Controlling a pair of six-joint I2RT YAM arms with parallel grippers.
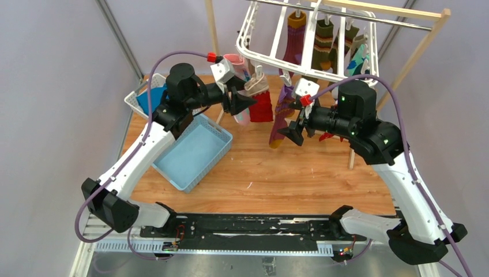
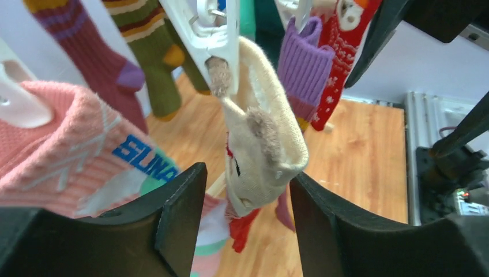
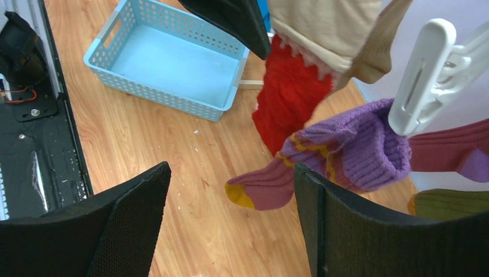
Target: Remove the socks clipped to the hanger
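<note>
Socks hang by clips from the white hanger (image 1: pixel 271 57). My left gripper (image 1: pixel 239 92) is part open at the cream-topped red sock (image 1: pixel 261 107); in the left wrist view its fingers frame the cream cuff (image 2: pixel 259 144), with a pink sock (image 2: pixel 109 161) beside it. My right gripper (image 1: pixel 291 130) stands open near the purple sock (image 1: pixel 279 121); in the right wrist view that sock (image 3: pixel 369 150) lies just beyond the gap between its fingers, under a white clip (image 3: pixel 418 81). More dark socks (image 1: pixel 323 40) hang behind.
A light blue basket (image 1: pixel 190 153) sits on the wooden table at left, with a white basket (image 1: pixel 134 99) behind it. The table's front middle is clear. A wooden frame (image 1: pixel 418 52) holds the hanger above.
</note>
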